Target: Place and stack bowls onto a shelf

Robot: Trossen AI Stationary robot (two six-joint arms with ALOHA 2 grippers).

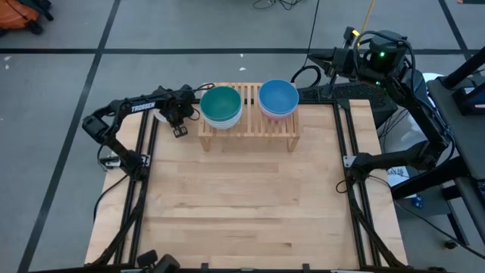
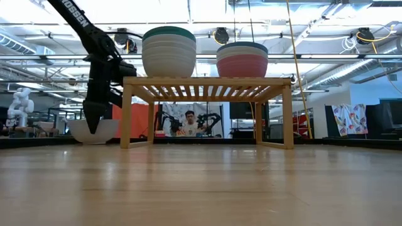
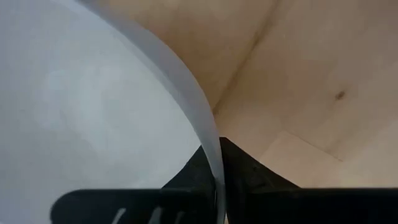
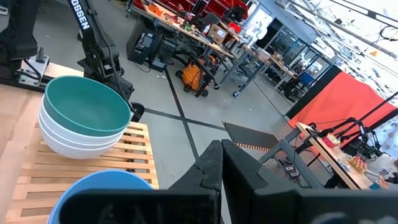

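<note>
A white bowl (image 2: 108,133) sits on the table just left of the shelf in the low view. My left gripper is shut on its rim, one finger inside the bowl and one outside; the bowl (image 3: 93,118) fills the left of that wrist view. On the wooden shelf (image 1: 250,130) stand two stacks: white bowls topped by a green bowl (image 1: 220,103) at left, and a pink bowl (image 2: 242,65) with a blue bowl (image 1: 279,96) on top at right. My right gripper is shut and empty, raised beyond the shelf's right side.
The tabletop (image 1: 250,205) in front of the shelf is bare. Black frame rails (image 1: 352,182) run along both sides. Between the two stacks a narrow strip of slats is free, and the space under the shelf looks empty.
</note>
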